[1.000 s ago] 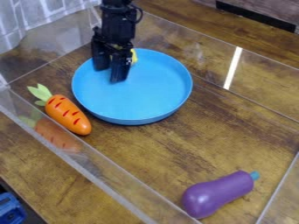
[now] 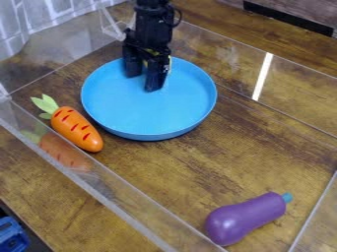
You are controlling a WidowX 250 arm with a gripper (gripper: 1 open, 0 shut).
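My gripper (image 2: pixel 145 61), black, stands open over the back edge of the blue plate (image 2: pixel 148 108). Behind it a small yellow object (image 2: pixel 168 65) is partly hidden; whether it lies on the plate or beside it, I cannot tell. A toy carrot (image 2: pixel 75 127) lies at the left of the plate, and a purple eggplant (image 2: pixel 245 216) lies at the front right.
Clear panels border the wooden table (image 2: pixel 211 167). A blue object (image 2: pixel 8 236) shows at the lower left corner. The table between the plate and the eggplant is bare.
My gripper has shifted slightly to the right, covering more of the yellow object. The plate, carrot and eggplant have not visibly moved.
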